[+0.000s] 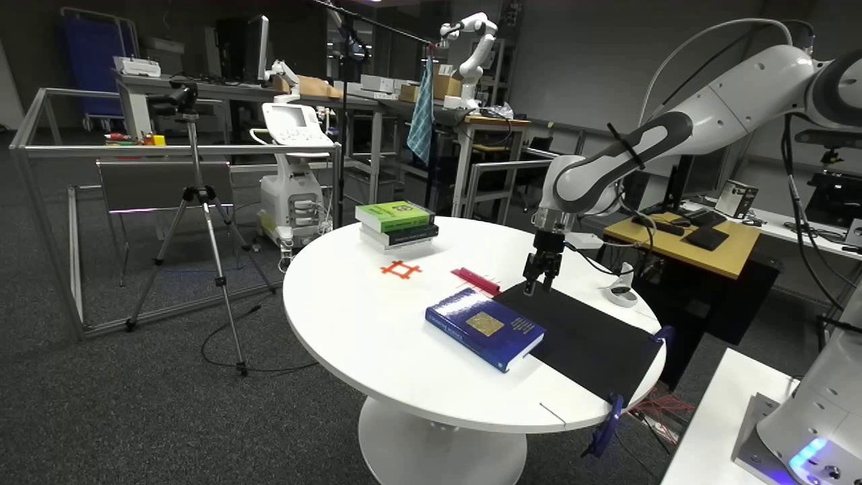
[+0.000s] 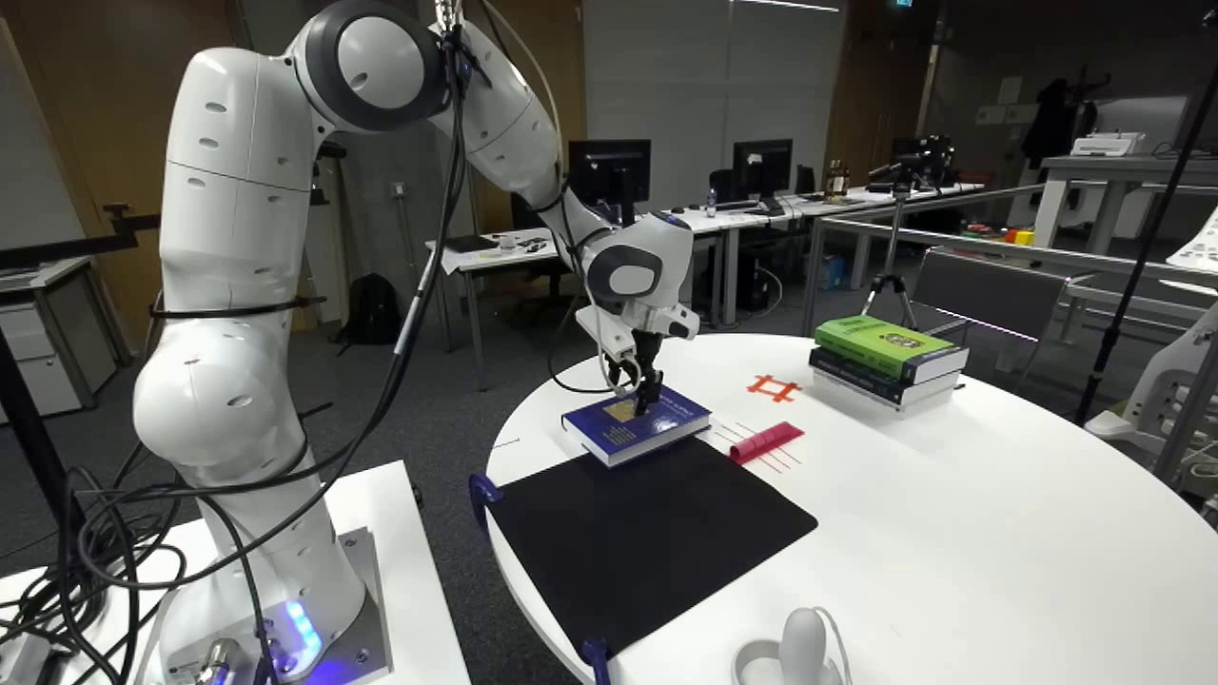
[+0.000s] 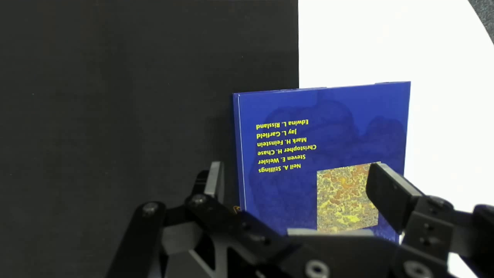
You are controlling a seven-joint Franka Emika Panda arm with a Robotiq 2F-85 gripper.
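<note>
A thick blue book (image 1: 485, 327) lies flat, partly over the edge of a black mat (image 1: 594, 339) and partly on the white round table. Its cover, with yellow lettering and a square gold picture, fills the middle of the wrist view, where the book (image 3: 287, 106) appears upside down. My gripper (image 1: 539, 286) hangs above the work area, pointing down. In the wrist view the gripper is open, its fingers wide apart with nothing held between them. One finger (image 3: 214, 180) shows against the mat, the other over the gold picture. The book's lower part is hidden by the gripper.
A pink-red holder (image 1: 477, 281) lies beside the book, near an orange-red square frame (image 1: 401, 270). Several stacked books (image 1: 396, 226) with a green one on top stand farther back. Blue clamps (image 1: 604, 428) grip the table edge. A white device (image 1: 621, 287) sits beyond the mat.
</note>
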